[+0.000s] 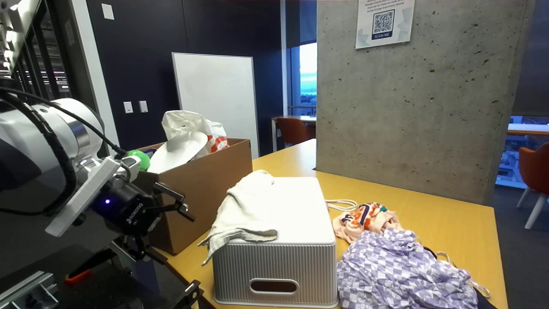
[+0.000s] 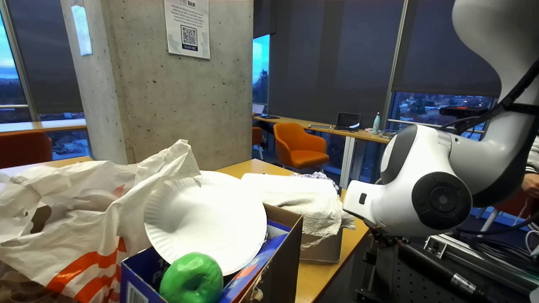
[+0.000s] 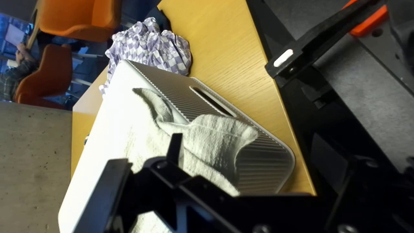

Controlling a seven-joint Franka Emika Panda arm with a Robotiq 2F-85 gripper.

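Observation:
A cream cloth [image 1: 245,211] is draped over the left edge of an upside-down white and grey ribbed bin [image 1: 275,270], one corner hanging down its side. In exterior view 1 my gripper [image 1: 167,229] is open, left of the bin and in front of the cardboard box, apart from the cloth with nothing between its fingers. The wrist view shows the cloth [image 3: 211,139] bunched over the bin's edge, beyond my dark fingers [image 3: 103,198]. In exterior view 2 the gripper is mostly hidden below the arm.
A cardboard box [image 1: 206,190] holding a white plate [image 2: 217,217], a green ring [image 2: 192,280] and a plastic bag [image 2: 96,202] stands behind my gripper. Purple checkered cloth [image 1: 401,273] and a peach cloth [image 1: 365,221] lie right of the bin. Bare table [image 1: 437,221] shows behind them.

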